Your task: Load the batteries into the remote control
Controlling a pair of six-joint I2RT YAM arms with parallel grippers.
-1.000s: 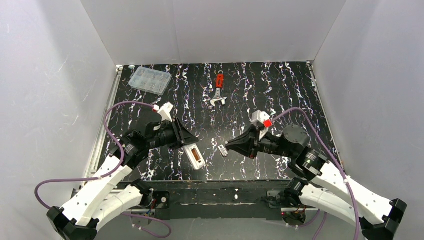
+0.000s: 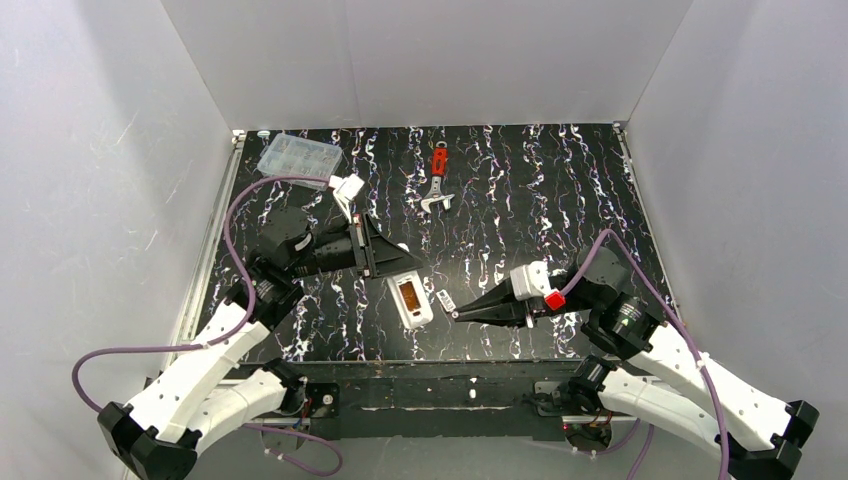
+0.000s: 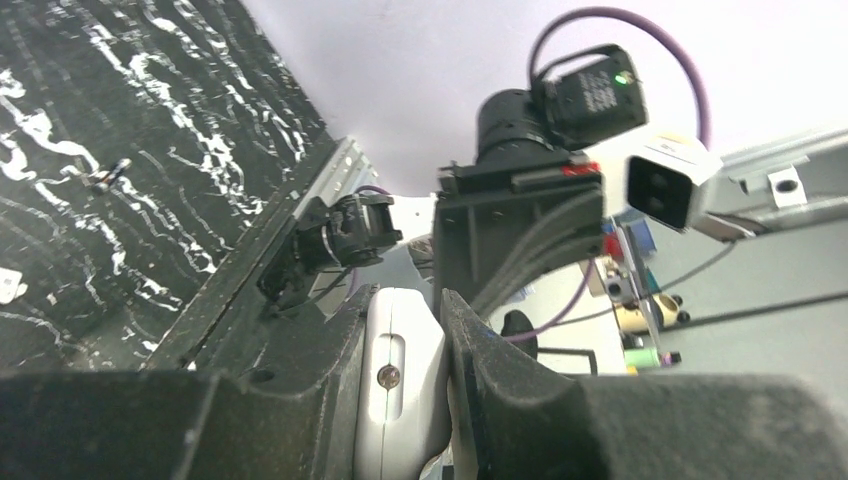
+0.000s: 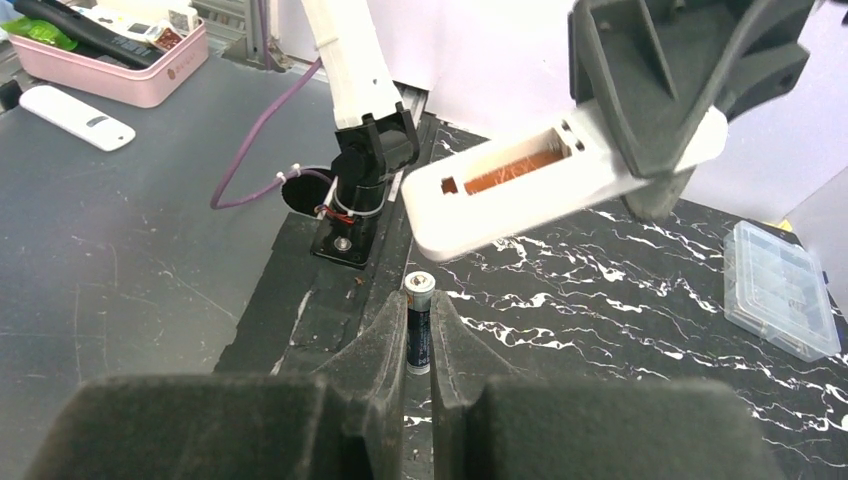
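Observation:
A white remote control (image 2: 410, 300) is held by my left gripper (image 2: 420, 264), its back turned up and its oblong battery bay open. In the right wrist view the remote (image 4: 515, 180) slants across above the table, with brown-orange inside the bay and no battery visible there. One rounded end of the remote (image 3: 402, 385) shows between the left fingers in the left wrist view. Upright between the tips of my right gripper stands a dark battery (image 4: 418, 325) with a silver top. Those tips (image 2: 456, 315) are to the right of the remote, apart from it.
A small white piece (image 2: 446, 300) lies on the table between remote and right gripper. Farther back are a red-handled wrench (image 2: 438, 175) and a clear plastic case (image 2: 300, 160). The table's right rear is bare.
The left gripper has shifted right and slightly back, carrying the remote closer to the right gripper. The right arm has turned and its tips have come a little nearer the table's front edge.

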